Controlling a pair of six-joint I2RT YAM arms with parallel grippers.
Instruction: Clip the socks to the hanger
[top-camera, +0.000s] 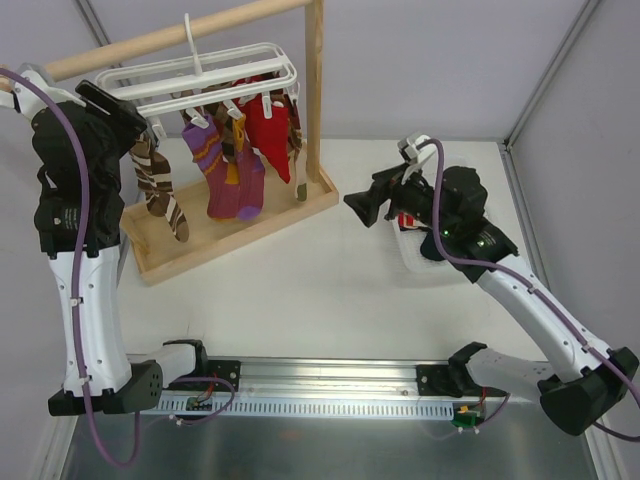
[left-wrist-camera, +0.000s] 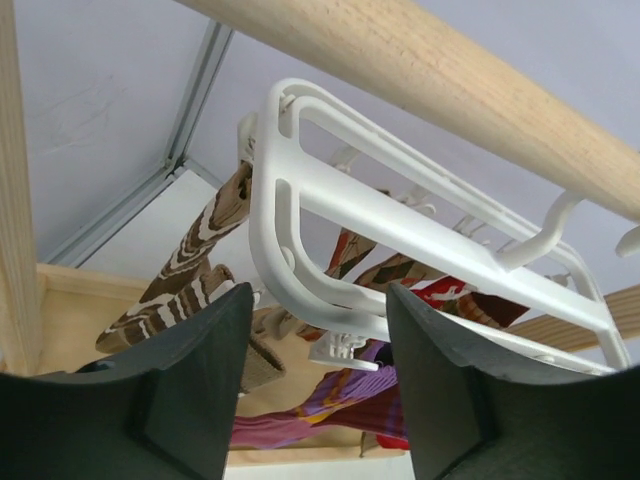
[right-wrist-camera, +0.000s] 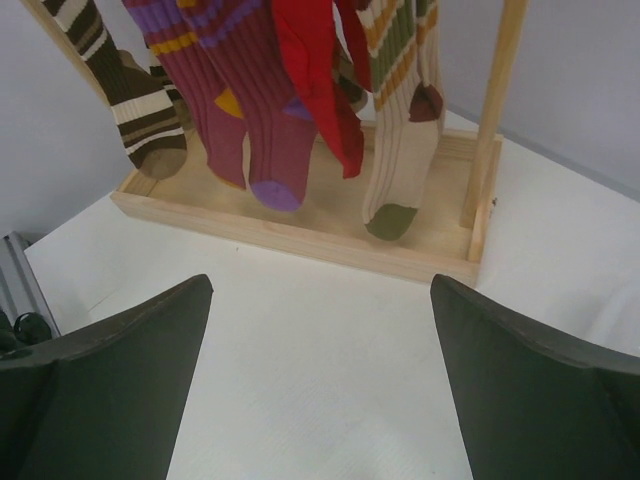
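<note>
Several socks hang from the white clip hanger (top-camera: 220, 78): striped brown (top-camera: 160, 185), purple (top-camera: 215, 165) and red (top-camera: 268, 135). My left gripper (top-camera: 110, 110) is at the hanger's left end; in the left wrist view its fingers (left-wrist-camera: 205, 390) stand apart below the white frame (left-wrist-camera: 400, 230), with a clip (left-wrist-camera: 340, 352) beyond them. My right gripper (top-camera: 375, 195) is open at the right of the rack; in the right wrist view nothing is between its fingers, and the hanging socks are ahead.
A wooden rack (top-camera: 315, 100) with a base tray holds the hanger. A white bin (top-camera: 415, 260) with dark and red items lies behind the right arm. The table's middle is clear.
</note>
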